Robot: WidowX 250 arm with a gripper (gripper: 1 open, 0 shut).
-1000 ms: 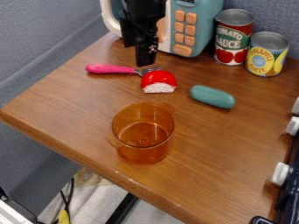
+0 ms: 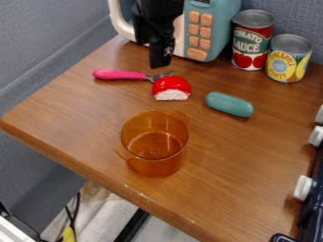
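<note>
My black gripper hangs at the top centre, in front of the teal toy microwave, above a pink-handled utensil and a red-and-white toy piece. Whether its fingers are open or shut is hard to make out. A teal cylindrical object lies to the right of the red piece. An orange translucent pot stands on the wooden table nearer the camera.
A tomato can and a yellow can stand at the back right. A dark appliance with white knobs lines the right edge. The table's left and front areas are clear.
The gripper has shifted slightly at the top centre; the objects on the table are unmoved.
</note>
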